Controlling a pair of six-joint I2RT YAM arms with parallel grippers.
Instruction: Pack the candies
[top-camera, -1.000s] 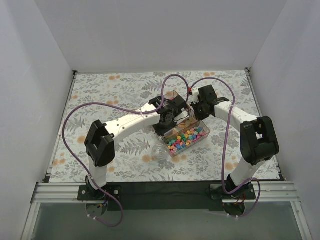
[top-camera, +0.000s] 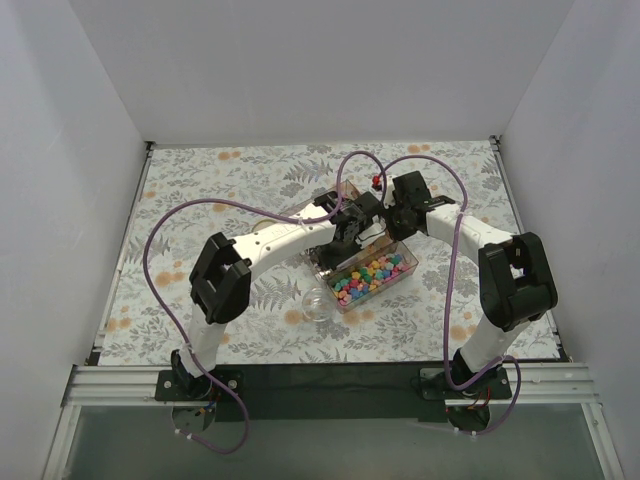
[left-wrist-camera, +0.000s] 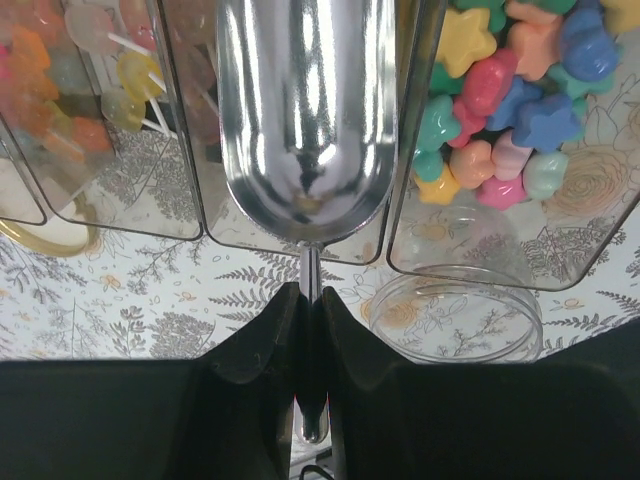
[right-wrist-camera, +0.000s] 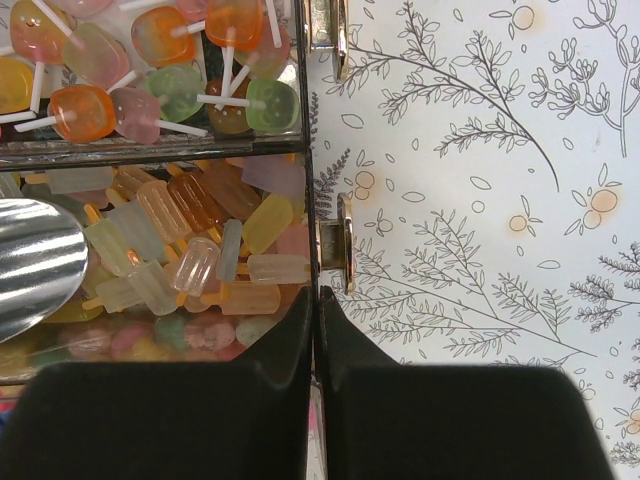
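A metal scoop (left-wrist-camera: 305, 120) lies over the middle candy box in the left wrist view, with my left gripper shut on its handle. My right gripper is shut on the side wall of the clear box in the right wrist view. That box holds translucent popsicle-shaped candies (right-wrist-camera: 195, 235) on small sticks; the scoop's tip reaches in from the left. Round lollipops (right-wrist-camera: 170, 40) fill the neighbouring compartment. Colourful star candies (left-wrist-camera: 505, 130) fill another box at the right of the left wrist view.
An empty clear round container (left-wrist-camera: 455, 340) stands in front of the boxes, and a gold-rimmed lid (left-wrist-camera: 70, 245) lies at the left. The patterned table is mostly clear around the boxes apart from the round container and the lid, as far as the top view shows.
In the top view my left arm has shifted right, toward the right arm, with its gripper over the boxes. The right arm has barely moved.
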